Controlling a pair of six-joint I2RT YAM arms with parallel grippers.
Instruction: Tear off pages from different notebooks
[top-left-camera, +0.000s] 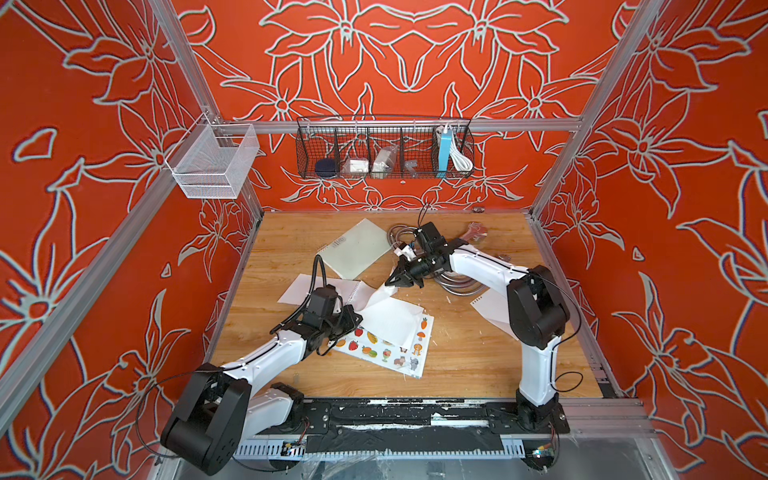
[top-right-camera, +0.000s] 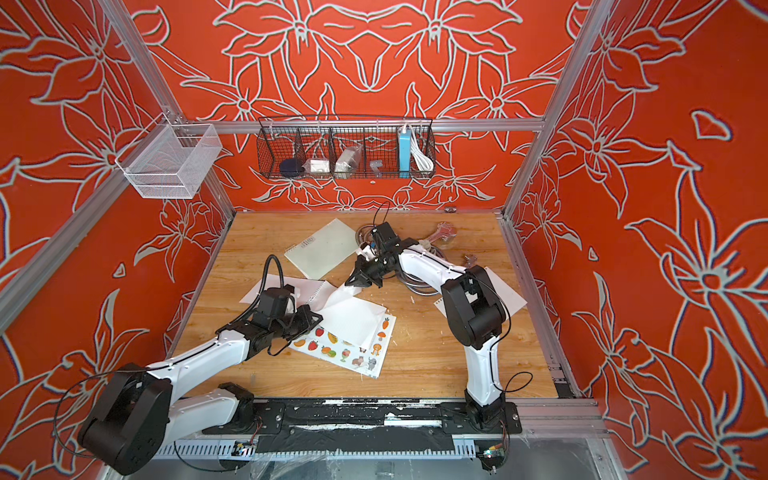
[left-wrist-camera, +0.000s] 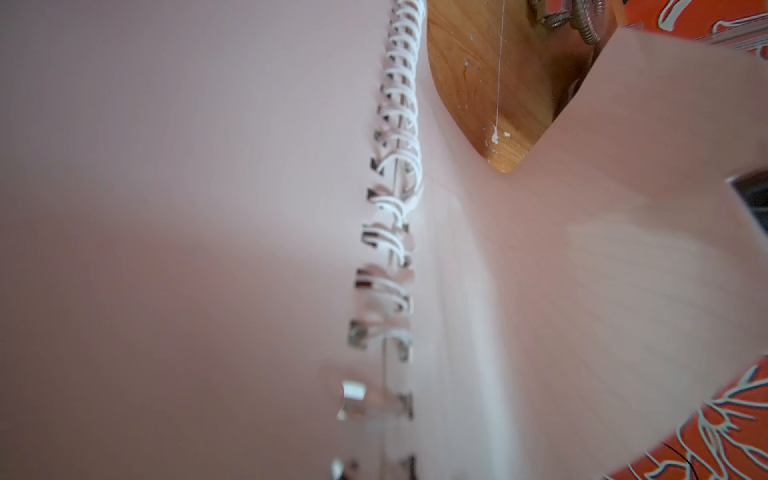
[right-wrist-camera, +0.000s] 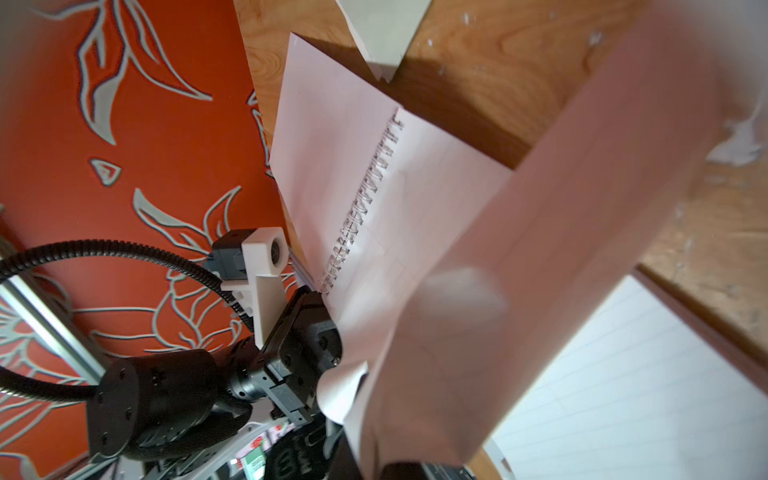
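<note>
A pink spiral notebook (right-wrist-camera: 332, 144) lies open at mid-left. My left gripper (top-left-camera: 352, 318) is shut at its right half, over the lower edge, its coil (left-wrist-camera: 400, 120) close in the left wrist view. My right gripper (top-left-camera: 393, 280) is raised above and right of it, shut on a page (top-left-camera: 378, 293) that stretches up from the notebook near my left gripper, curved and creased. Whether the left fingers pinch paper is hidden. White sheets (top-left-camera: 392, 320) lie beneath, on a sheet of fruit and animal stickers (top-left-camera: 404, 360).
A pale notebook (top-left-camera: 352, 246) lies at the back, another paper pad (top-left-camera: 496, 308) at the right under the right arm. Coiled hoses (top-left-camera: 456, 284) lie behind the right gripper. A wire basket (top-left-camera: 384, 148) hangs on the back wall. The front right table is clear.
</note>
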